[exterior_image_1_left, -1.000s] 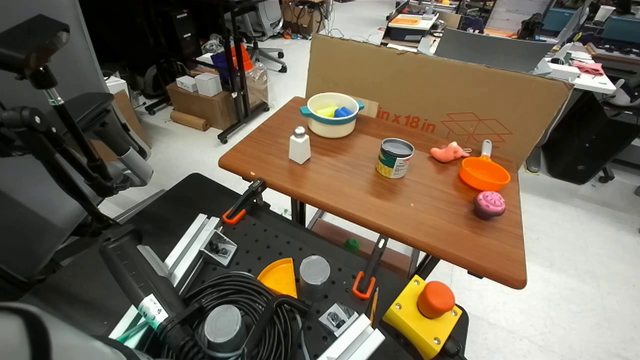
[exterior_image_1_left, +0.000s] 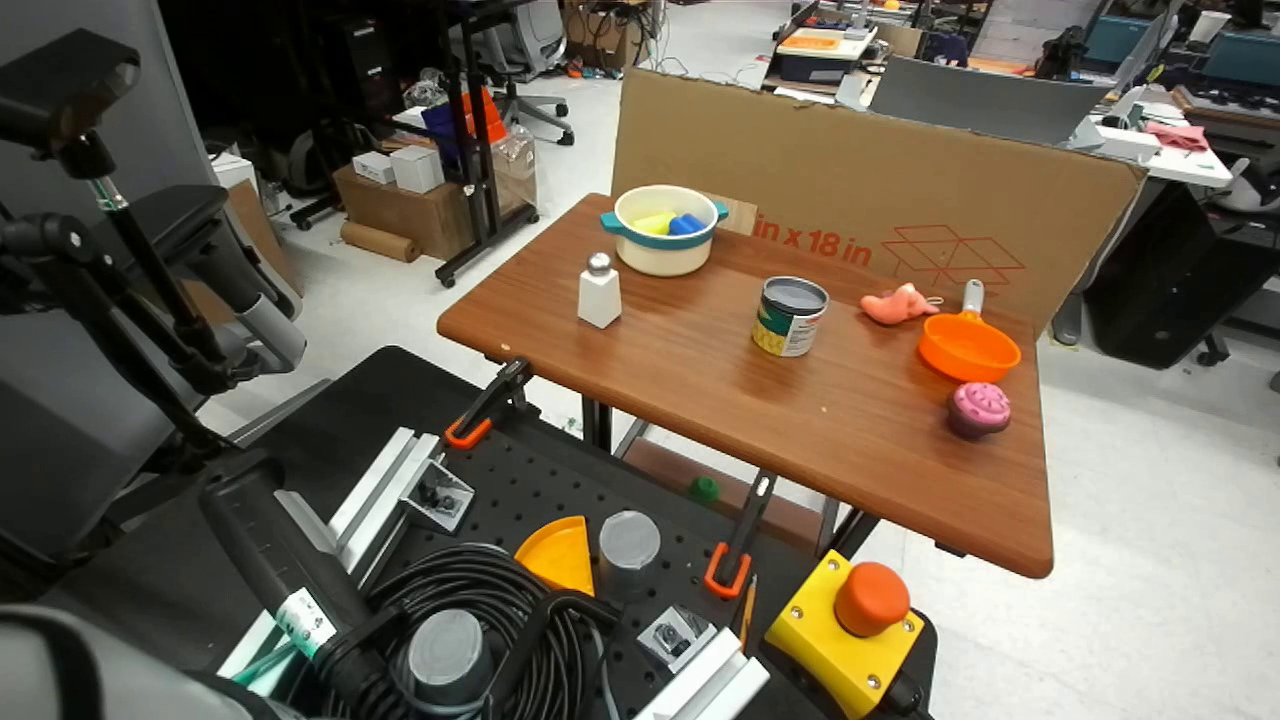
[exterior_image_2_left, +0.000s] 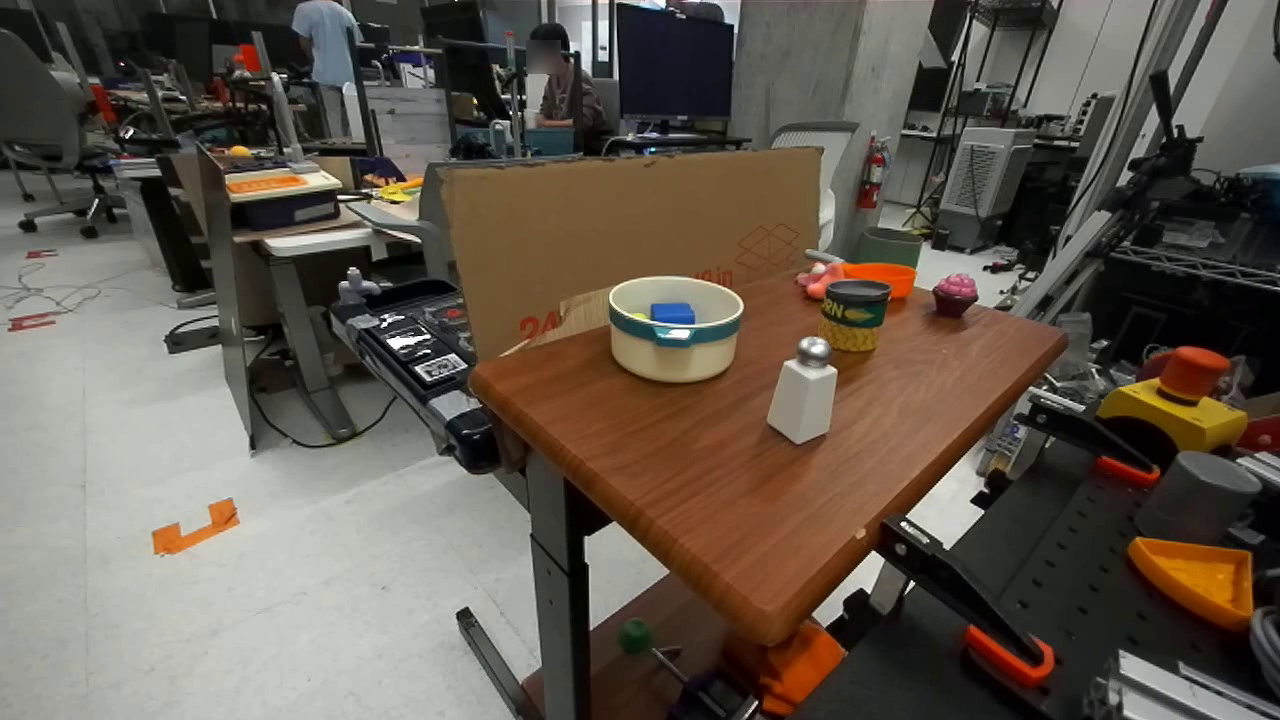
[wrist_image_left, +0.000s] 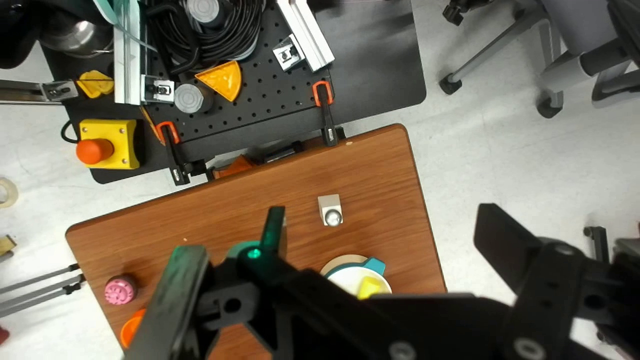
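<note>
My gripper shows only in the wrist view, its fingers wide apart with nothing between them. It hangs high above the brown table (exterior_image_1_left: 840, 444). A white shaker with a silver top (exterior_image_1_left: 600, 295) stands upright near the table's left end. Behind it is a cream pot with teal handles (exterior_image_1_left: 667, 252), holding a yellow piece (exterior_image_1_left: 655, 223) and a blue piece (exterior_image_1_left: 686, 224). Mid-table stands a corn can (exterior_image_1_left: 786, 319). On the right lie a pink toy (exterior_image_1_left: 897, 305), an orange strainer (exterior_image_1_left: 969, 346) and a pink-topped cupcake (exterior_image_1_left: 979, 409). In the wrist view the gripper covers part of the pot.
A cardboard sheet (exterior_image_1_left: 828, 180) rises along the table's back edge. Clamps (exterior_image_1_left: 741, 534) hold the front edge beside a black pegboard with cables and a yellow-and-red stop button box (exterior_image_1_left: 846, 630). Bare tabletop lies between the shaker, can and cupcake.
</note>
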